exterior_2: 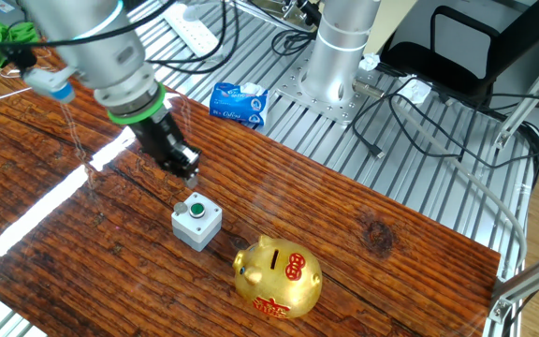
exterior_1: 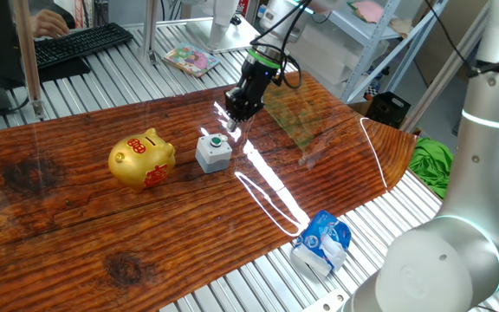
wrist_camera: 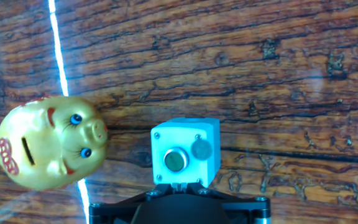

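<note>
A small white box (exterior_1: pixel 214 154) with a green round button (exterior_2: pixel 197 210) stands on the wooden table. On its top, beside the button, a flat grey disc (wrist_camera: pixel 201 149) shows in the wrist view. A gold piggy bank (wrist_camera: pixel 51 143) with a dark slot and red markings rests a short way from the box, upright. My gripper (exterior_2: pixel 193 178) hangs just above and to one side of the box, apart from it in the second exterior view. Its fingertips (wrist_camera: pixel 179 186) meet at the bottom of the wrist view, with nothing clear between them.
A blue tissue pack (exterior_2: pixel 239 104) lies by the table's edge near the arm's base (exterior_2: pixel 330 84). A picture book (exterior_1: pixel 191 60) and a keyboard (exterior_1: pixel 83 43) lie beyond the wooden table. Much of the wooden table (exterior_1: pixel 68 234) is bare.
</note>
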